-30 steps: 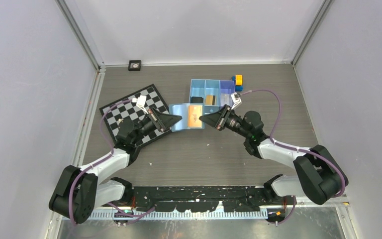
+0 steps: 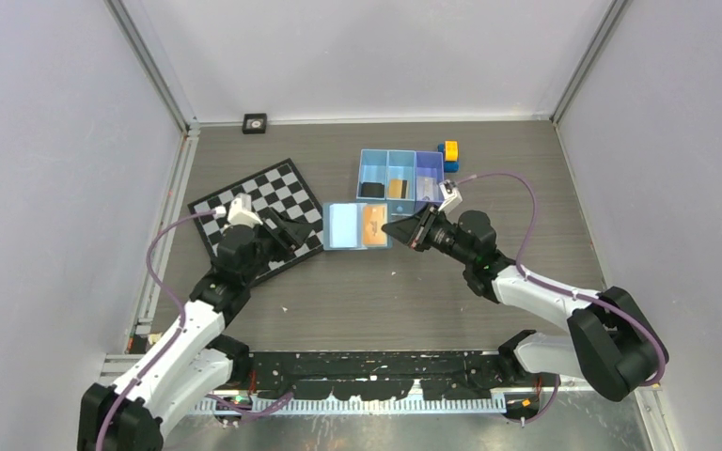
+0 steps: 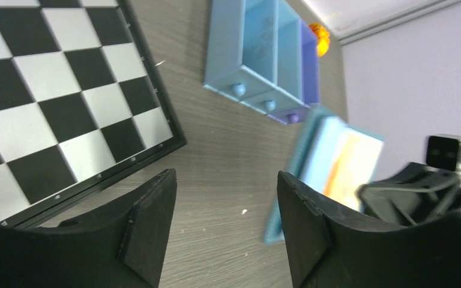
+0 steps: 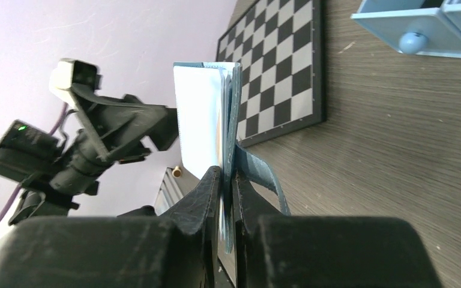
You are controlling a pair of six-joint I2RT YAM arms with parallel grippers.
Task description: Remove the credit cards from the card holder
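The pale blue card holder (image 2: 343,225) is held in the air over the middle of the table, with an orange card (image 2: 374,225) visible in its right side. My right gripper (image 2: 387,228) is shut on the holder's right edge; in the right wrist view the holder (image 4: 198,120) stands upright between the fingers. My left gripper is open, left of the holder and apart from it, with nothing between its fingers. In the left wrist view the holder (image 3: 324,162) is blurred beside the right finger.
A checkered board (image 3: 48,108) lies at the left. Behind the holder stands a blue and purple compartment box (image 2: 373,164) holding small items, with a yellow-blue object (image 2: 450,151) beside it. The front of the table (image 2: 385,310) is clear.
My left gripper has pulled back leftward from the holder and let go of it. My right gripper has shifted slightly right and toward the front with the holder.
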